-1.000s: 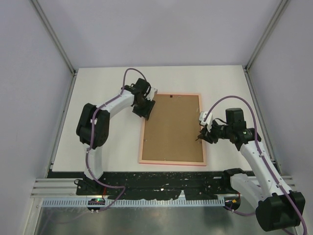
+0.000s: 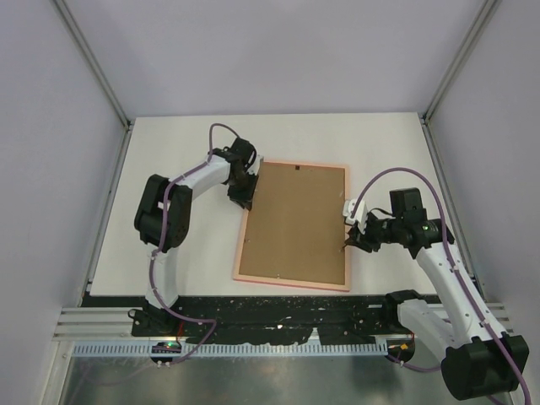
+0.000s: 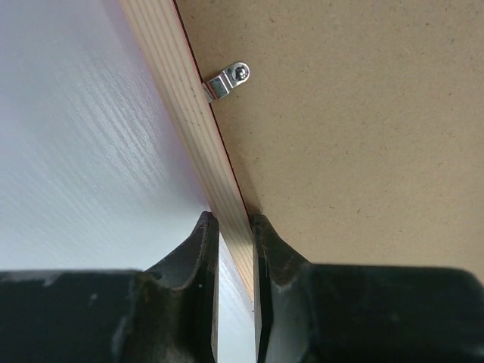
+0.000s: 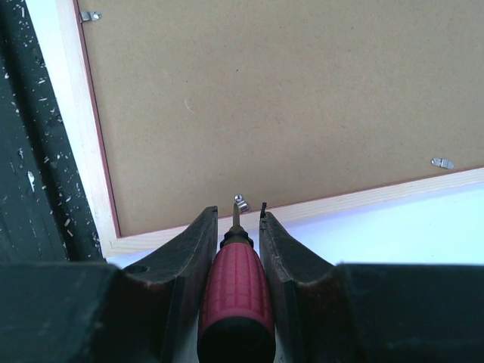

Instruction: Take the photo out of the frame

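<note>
The photo frame (image 2: 239, 263) lies face down, its brown backing board (image 2: 295, 219) upward inside a pale wooden border. In the left wrist view my left gripper is shut on the frame's wooden side, and a metal clip (image 3: 226, 81) sits up that edge. My right gripper is shut on a red-handled screwdriver (image 4: 236, 291), its thin shaft pointing at a metal clip (image 4: 241, 203) on the right border. Whether the tip touches that clip cannot be made out. The photo itself is hidden under the board.
More clips hold the board, among them one on the front border and another (image 4: 442, 162) along the same side. White table (image 2: 194, 261) is bare left of the frame. A dark, speckled strip (image 2: 278, 314) runs along the table's front.
The frame has turned slightly, its near end swinging a little to the left. My left gripper has come slightly left and down; the right one has moved slightly toward the front.
</note>
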